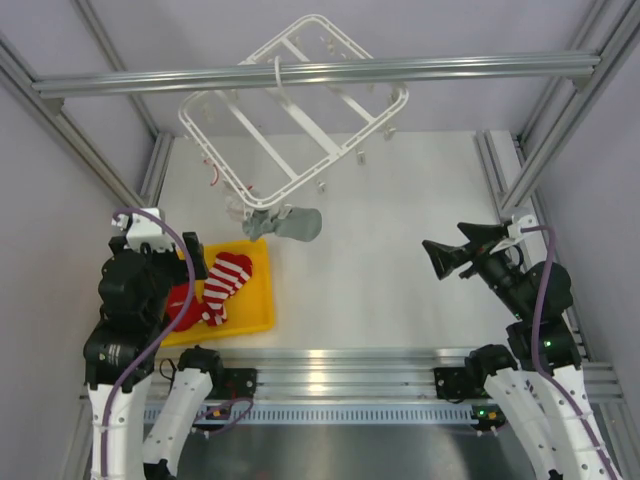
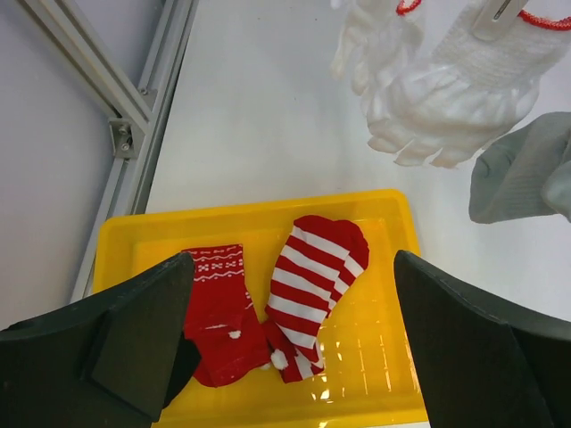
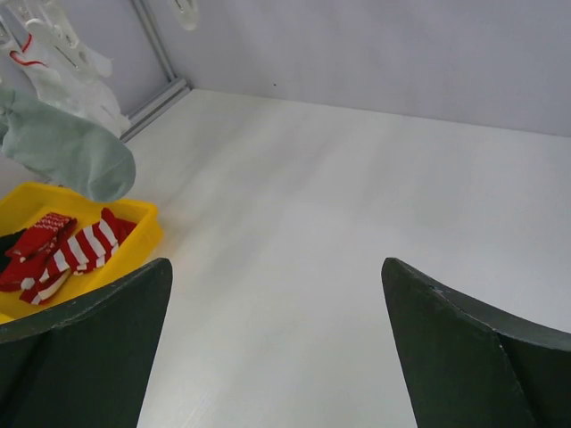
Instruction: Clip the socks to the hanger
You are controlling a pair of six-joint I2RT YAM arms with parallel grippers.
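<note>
A white rack-shaped hanger (image 1: 300, 125) with clips hangs from the metal bar. At its lower left corner hang a grey sock (image 1: 298, 224) and white gloves with red cuffs (image 2: 446, 98). In the yellow bin lie a red-and-white striped sock (image 2: 312, 285) and a white-patterned red piece (image 2: 221, 312), with a small dark item (image 2: 186, 366) at the left, partly hidden by a finger. Over the bin, my left gripper is open and empty. My right gripper stands open above bare table at the right, nothing between its fingers.
The yellow bin (image 1: 262, 285) sits at the left of the white table, whose middle and right are clear. A metal bar (image 1: 450, 67) crosses overhead. Grey walls close in both sides.
</note>
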